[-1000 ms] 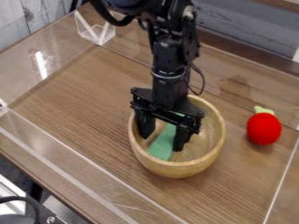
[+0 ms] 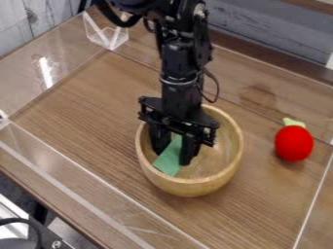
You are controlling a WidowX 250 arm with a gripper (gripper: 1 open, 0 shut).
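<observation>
A tan bowl (image 2: 198,177) sits on the wooden table, centre front. My black gripper (image 2: 174,139) reaches down from the top into the bowl, its fingers over a green object (image 2: 168,163) lying in the bowl's left part. It looks shut on the green object, though the dark fingers partly hide the contact.
A red tomato-like object (image 2: 294,143) with a pale green top lies right of the bowl. A clear plastic container (image 2: 107,29) is at the back left. The table's left is bare, and dark cables lie at the lower left corner.
The gripper has shifted slightly left and closed in over the green object, which now shows more to the left in the bowl and is more covered by the fingers.
</observation>
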